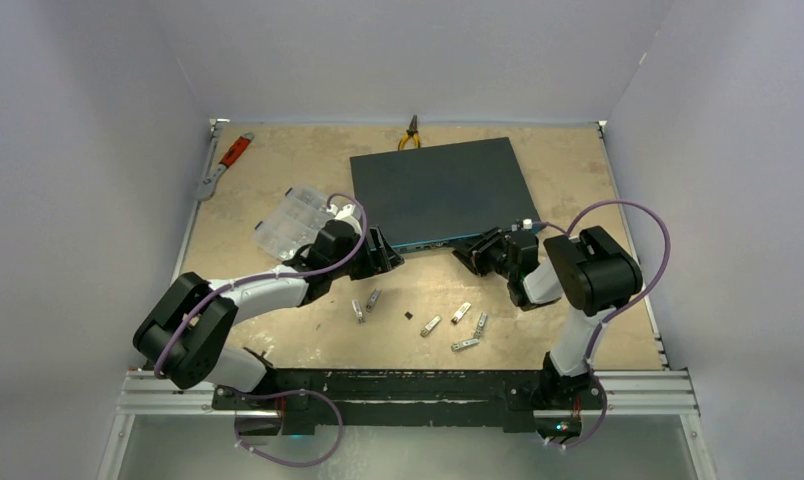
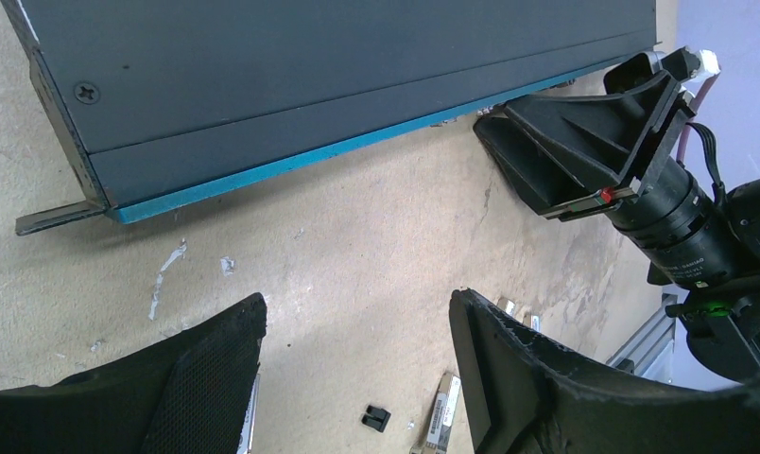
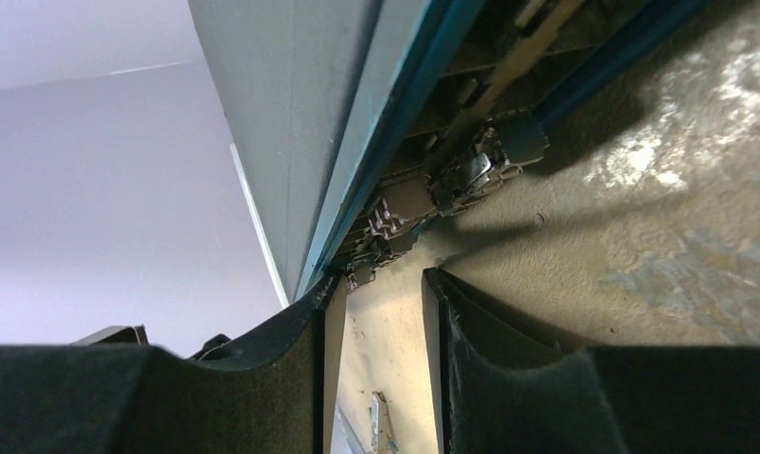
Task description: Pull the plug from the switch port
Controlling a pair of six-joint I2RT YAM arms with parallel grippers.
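The dark switch [image 1: 443,185] lies flat, its blue-edged front facing the arms. Along that front, in the right wrist view, several metal plugs stick out of the ports, among them a nearer plug [image 3: 523,139] and a middle plug [image 3: 406,203]. My right gripper is at the right part of the front with its fingers apart. Nothing shows held between them, and the plugs appear beyond the tips. Off the switch's front left corner, my left gripper stands open and empty above the board.
Several loose metal modules [image 1: 431,326] and a small black piece [image 1: 409,315] lie in front of the switch. A clear plastic box [image 1: 296,218] is at the left, yellow-handled pliers [image 1: 410,136] behind, and a red-handled tool [image 1: 236,150] at the back left.
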